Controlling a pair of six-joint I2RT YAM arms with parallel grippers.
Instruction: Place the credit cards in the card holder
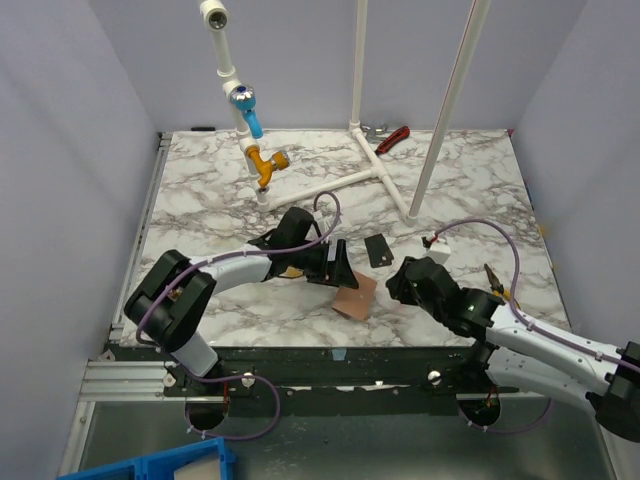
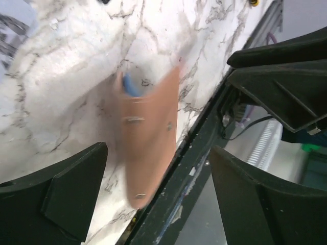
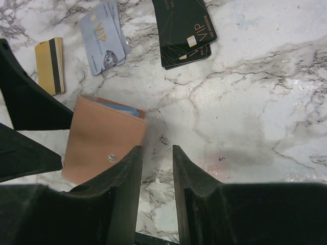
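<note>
A tan card holder [image 1: 353, 296] with a blue card in its mouth [image 2: 131, 86] lies near the table's front edge. My left gripper [image 1: 328, 262] stands open above it, with the holder between and below its fingers in the left wrist view. My right gripper is to the holder's right, its fingertips a little apart with nothing visible between them. Dark green cards [image 3: 189, 35], silver cards [image 3: 102, 38] and gold cards [image 3: 48, 66] lie behind the holder.
A white pipe frame [image 1: 320, 188] with orange and blue taps stands at the back. Red-handled and yellow-handled tools [image 1: 393, 138] lie at the back and right.
</note>
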